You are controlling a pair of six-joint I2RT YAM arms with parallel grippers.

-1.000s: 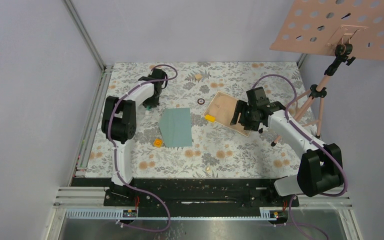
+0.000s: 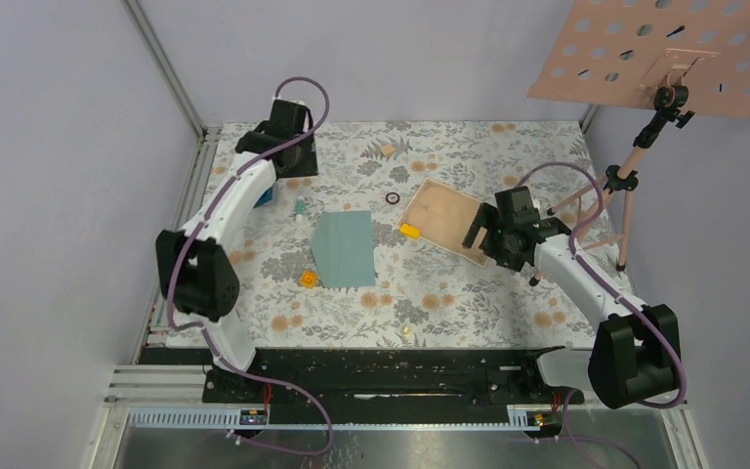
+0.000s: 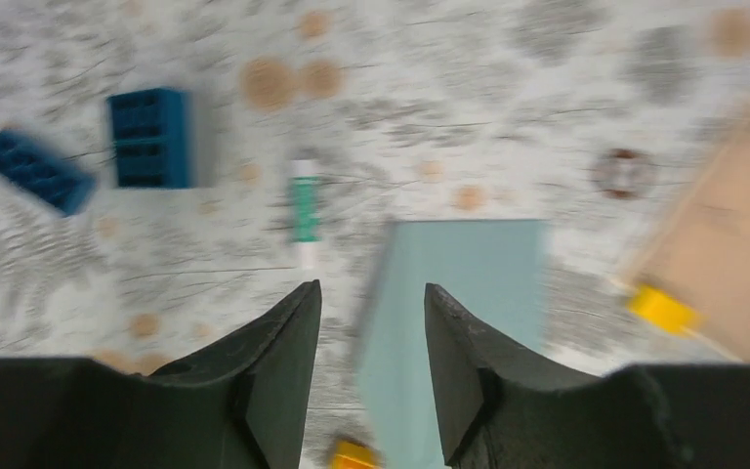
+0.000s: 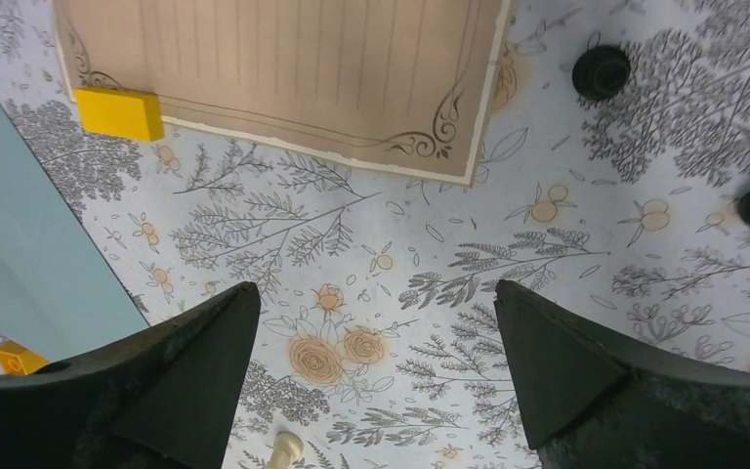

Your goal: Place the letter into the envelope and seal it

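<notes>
The blue-green envelope (image 2: 350,249) lies flat left of the table's middle, its pointed flap side towards the left. To its right rests the tan lined letter (image 4: 312,68), with a yellow block (image 4: 119,114) at one corner. A green-and-white glue stick (image 3: 306,210) lies on the cloth left of the envelope. High above the table's back left, my left gripper is partly open, with nothing between its fingers. My right gripper stands wide open and empty over the letter's right end, partly hiding it in the top view.
Two blue boxes (image 3: 151,139) (image 3: 39,171) sit at the far left. An orange-yellow block (image 2: 309,279) touches the envelope's lower left, and a dark ring (image 2: 393,198) lies between envelope and letter. Tripod legs (image 2: 628,225) stand at the right. The front middle is mostly clear.
My left arm has lifted up and back from the glue stick, which now lies uncovered on the cloth. The right gripper has shifted slightly right and towards the front.
</notes>
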